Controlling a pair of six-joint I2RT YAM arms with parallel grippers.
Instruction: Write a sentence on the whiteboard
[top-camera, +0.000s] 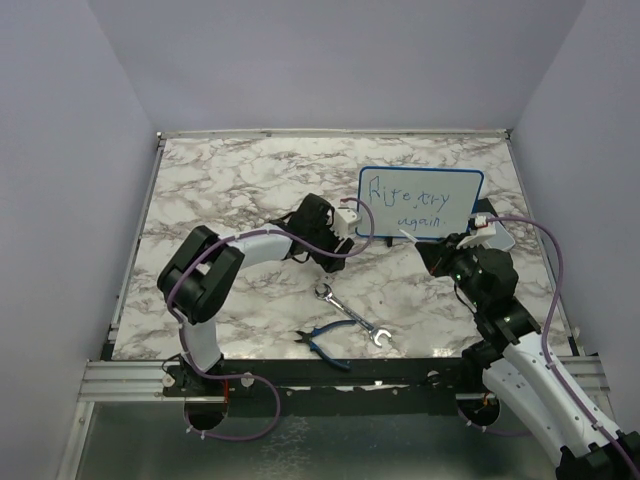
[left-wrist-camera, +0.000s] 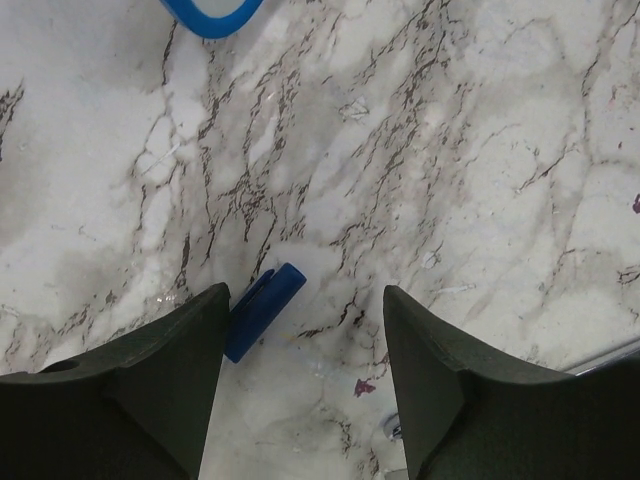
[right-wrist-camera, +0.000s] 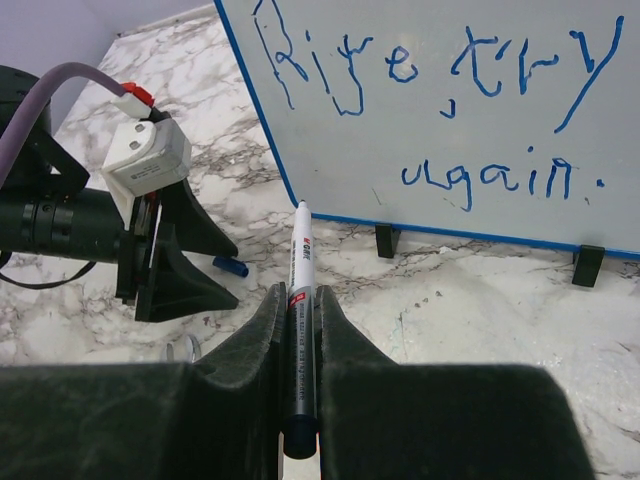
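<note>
My right gripper (top-camera: 427, 250) is shut on a white marker (right-wrist-camera: 302, 270), whose tip points away toward the whiteboard (right-wrist-camera: 340, 175). Blue handwriting on the board reads roughly "Rise, try again." In the left wrist view a small blue cap (left-wrist-camera: 265, 312) lies on the marble table, close to the left finger (left-wrist-camera: 205, 335). The fingers of my left gripper stand apart around the cap, with a clear gap on its right side. From the right wrist view, the cap shows just beyond the left gripper's upper finger (right-wrist-camera: 195, 222).
In front of the left gripper lie a steel wrench (top-camera: 352, 312) and blue-handled pliers (top-camera: 322, 343). Black feet (right-wrist-camera: 387, 240) hold up the board. A pale object (top-camera: 500, 236) sits beside the board's right end, partly behind the right arm. Left of the left arm, the table is clear.
</note>
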